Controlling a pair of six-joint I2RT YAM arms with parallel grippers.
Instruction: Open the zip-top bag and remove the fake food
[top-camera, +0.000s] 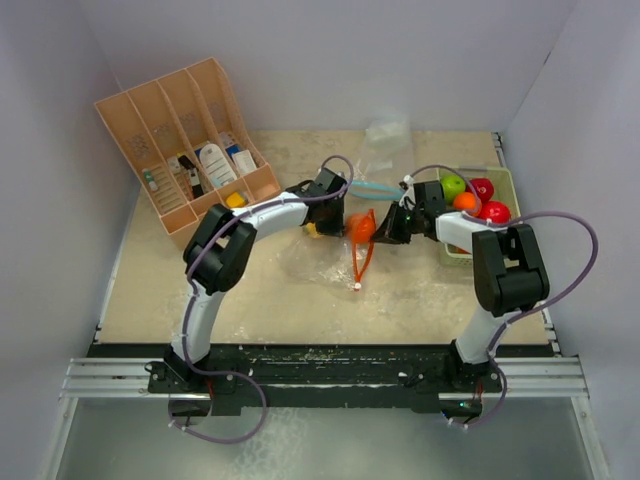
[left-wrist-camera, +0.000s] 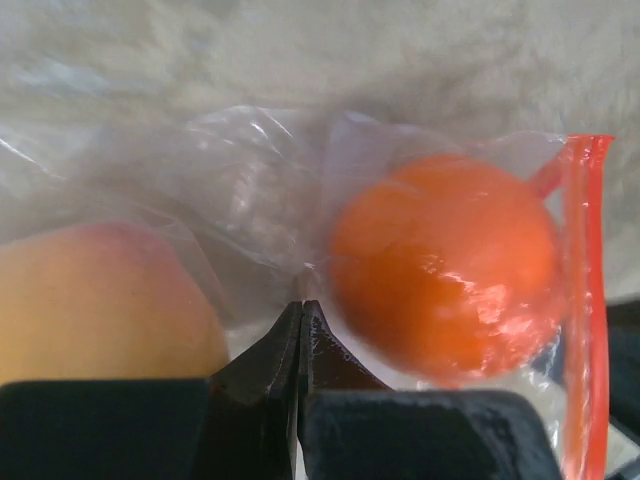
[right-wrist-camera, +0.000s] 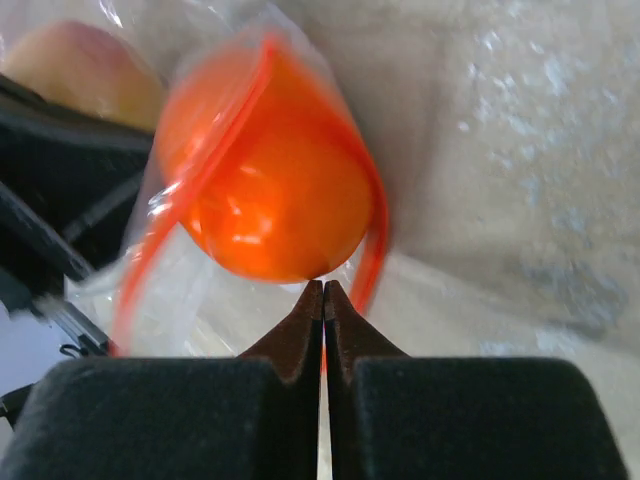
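Note:
A clear bag (top-camera: 318, 262) with an orange-red zip edge (top-camera: 358, 268) lies mid-table, its zip edges spread apart in the top view. Inside sits an orange fake food (right-wrist-camera: 278, 200) near the mouth, and a yellow-pink one (left-wrist-camera: 100, 305) deeper on the left. My left gripper is shut between the two pieces, over the bag; whether film is pinched in its tips is unclear. My right gripper is shut with nothing between its fingers, its tips at the mouth and just below the orange piece, which is outside them.
A green basket (top-camera: 508, 185) of fake fruit stands on the right, close to the right arm. Behind the bag lies another clear bag with a blue zip (top-camera: 375, 188). A peach-pink compartment box (top-camera: 262, 180) occupies the back left; the front table is clear.

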